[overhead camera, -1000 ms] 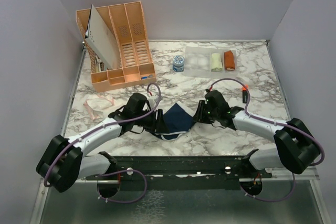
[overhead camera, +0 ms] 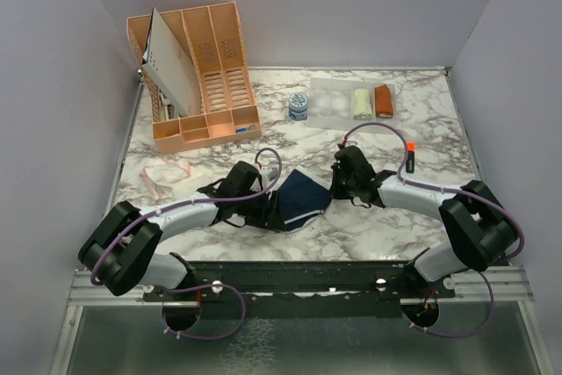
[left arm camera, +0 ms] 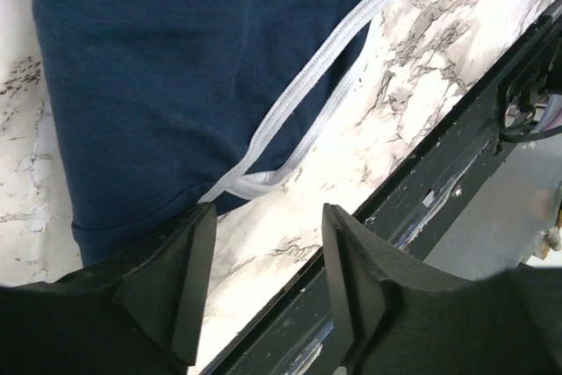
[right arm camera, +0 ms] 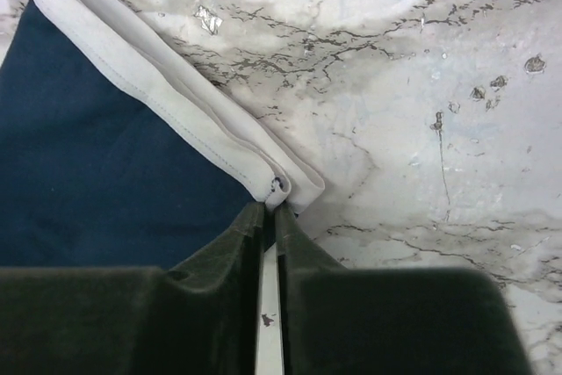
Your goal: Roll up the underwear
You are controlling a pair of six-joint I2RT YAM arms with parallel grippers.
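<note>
The navy underwear [overhead camera: 303, 194] with a white waistband lies flat on the marble table, between my two grippers. In the left wrist view, my left gripper is open above the near edge of the cloth; the white trim [left arm camera: 294, 98] shows just ahead of its fingers, and the gap between them shows bare table. At the other side, my right gripper has its fingertips drawn together on the corner of the underwear [right arm camera: 114, 155], where the folded white waistband [right arm camera: 176, 98] ends. A small bit of cloth bunches between those tips.
A clear tray [overhead camera: 329, 103] holding a pale green roll [overhead camera: 362, 104] and a rust-brown roll [overhead camera: 384, 101] stands at the back. Nearby are a blue jar [overhead camera: 299, 106] and an orange organizer [overhead camera: 206, 129]. White cloth [overhead camera: 167, 177] lies at left, an orange-capped marker [overhead camera: 410, 157] at right.
The left gripper has moved right and toward the near edge, over the underwear's lower left. The right arm's forearm has shifted, while its gripper stays around the right corner of the cloth.
</note>
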